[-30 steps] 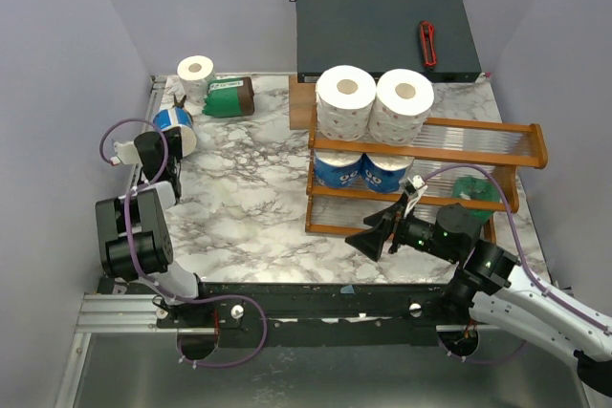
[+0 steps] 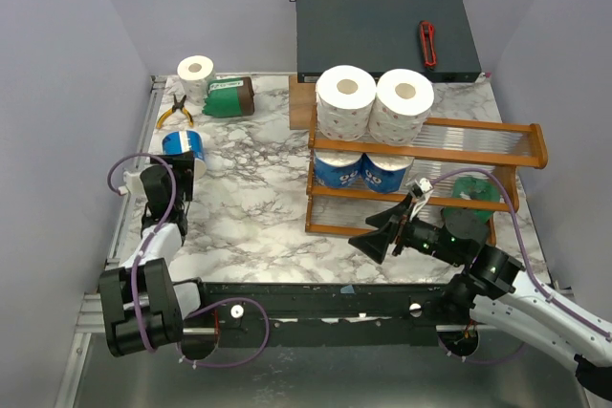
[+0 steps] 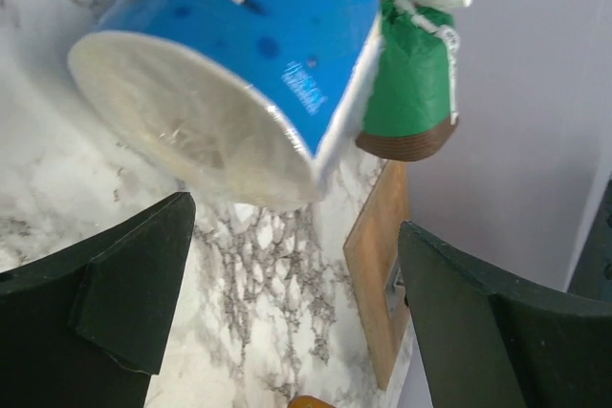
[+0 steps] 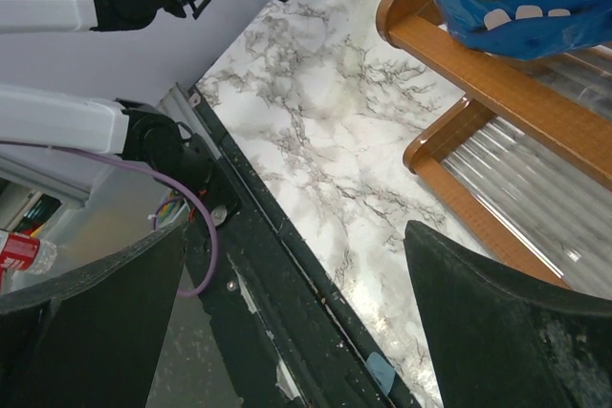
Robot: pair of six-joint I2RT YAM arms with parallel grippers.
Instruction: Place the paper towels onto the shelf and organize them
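A blue monster-print paper towel roll (image 2: pixel 186 145) lies on its side at the left of the marble table, its open end toward my left gripper, which is open just beside it. A green-wrapped roll (image 2: pixel 227 97) lies behind, near a standing white roll (image 2: pixel 194 74). The wooden shelf (image 2: pixel 488 150) holds two white rolls (image 2: pixel 345 102) on top and two blue rolls (image 2: pixel 337 169) below. My right gripper stands open in front of the shelf.
Pliers (image 2: pixel 177 114) lie near the left wall. A dark panel (image 2: pixel 373 31) with a red cutter (image 2: pixel 427 43) is at the back. The middle of the table is clear.
The left arm has shifted slightly down in the top view. The blue roll has moved toward the front from its earlier place. The right arm is nearly still.
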